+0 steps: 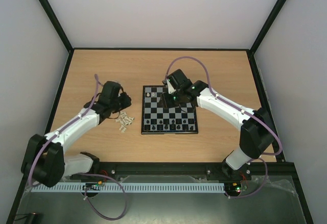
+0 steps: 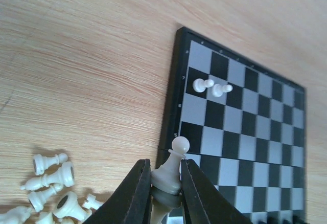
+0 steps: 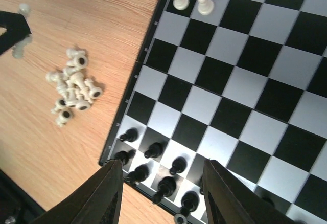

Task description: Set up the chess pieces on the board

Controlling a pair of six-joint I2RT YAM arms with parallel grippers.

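My left gripper is shut on a white chess piece, held above the table left of the chessboard. A loose pile of white pieces lies on the table below. Two white pieces stand upright on the board near its upper left corner. Black pieces stand in rows along the near side. My right gripper hangs open over the board, with no piece held between its fingers.
Bare wood surrounds the board, with free room behind and to the left. The right arm reaches over the board's right part. Dark frame beams border the table.
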